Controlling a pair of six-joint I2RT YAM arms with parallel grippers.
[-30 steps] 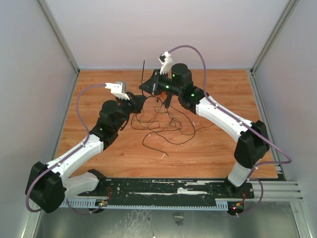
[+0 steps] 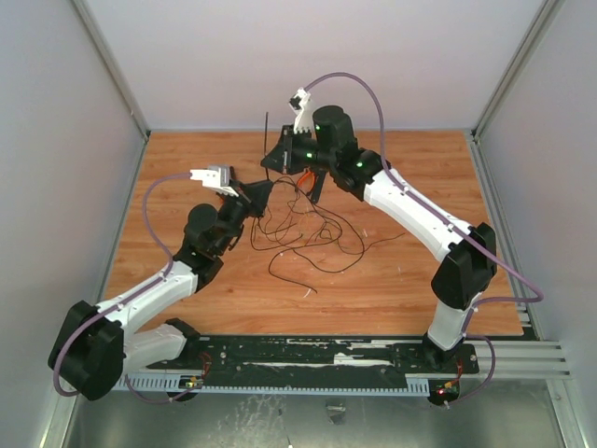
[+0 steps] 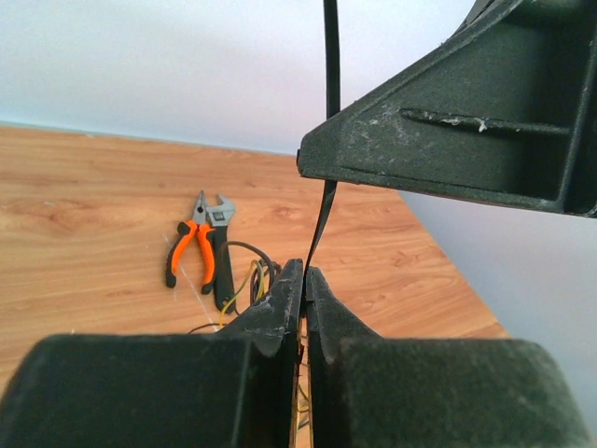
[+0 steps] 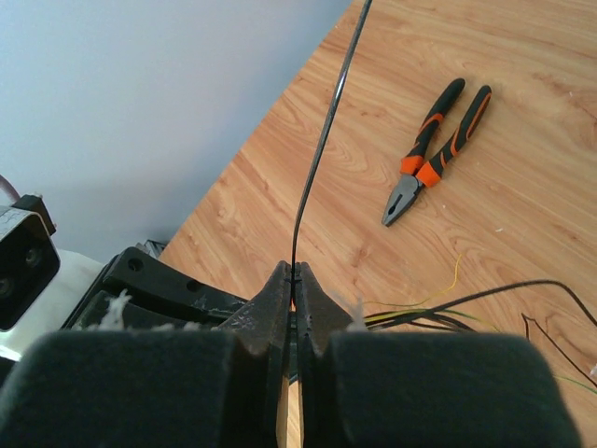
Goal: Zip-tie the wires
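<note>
A thin black zip tie (image 2: pixel 266 135) stands nearly upright between my two grippers, its tail rising past the right one. In the left wrist view the strap (image 3: pixel 321 224) runs from the left fingertips up to the dark right gripper. My left gripper is shut on the zip tie. Above it, my right gripper is shut, with the thin strap between its tips. Black and yellow wires (image 4: pixel 420 317) bunch close to the left gripper; the tie's loop around them is hidden. Loose wires (image 2: pixel 326 231) trail across the table.
Orange-handled pliers (image 3: pixel 193 241) lie on the wooden table behind the wires, beside an adjustable wrench (image 3: pixel 222 245). Walls close in the table at the back and sides. The table's front left and right are clear.
The right gripper has shifted slightly up and left in the top view. The left gripper's body has tilted slightly downward, its tips staying close to the same spot. The strap moved slightly left.
</note>
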